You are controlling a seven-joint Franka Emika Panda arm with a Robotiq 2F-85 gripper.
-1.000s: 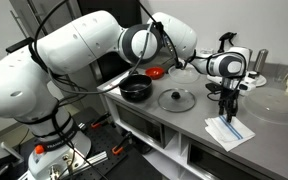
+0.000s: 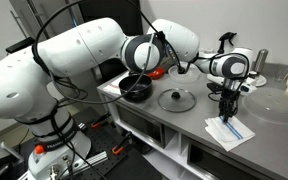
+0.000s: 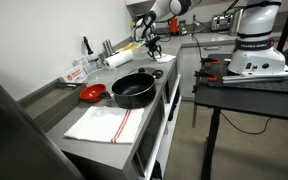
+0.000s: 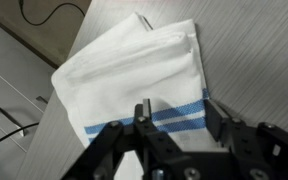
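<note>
A white cloth with blue stripes (image 4: 134, 85) lies folded on the grey counter, filling the middle of the wrist view. In exterior view 1 the same cloth (image 2: 234, 137) is at the counter's right part, close to its front edge. My gripper (image 2: 225, 118) points down over the cloth's back side. Seen from the wrist, the gripper has its fingers apart, one finger (image 4: 215, 120) at the cloth's striped edge and the other over the cloth. Whether the fingertips touch the cloth is hard to tell. In exterior view 2 the gripper is small and far off.
A black pot (image 2: 135, 87) and a glass lid (image 2: 176, 100) stand left along the counter. A clear round lid or bowl (image 2: 272, 106) lies right of the arm. Another white towel with red stripes (image 3: 106, 124) lies at the counter's other end.
The arm stays over the cloth in nearly the same place. No clear movement of the cloth shows.
</note>
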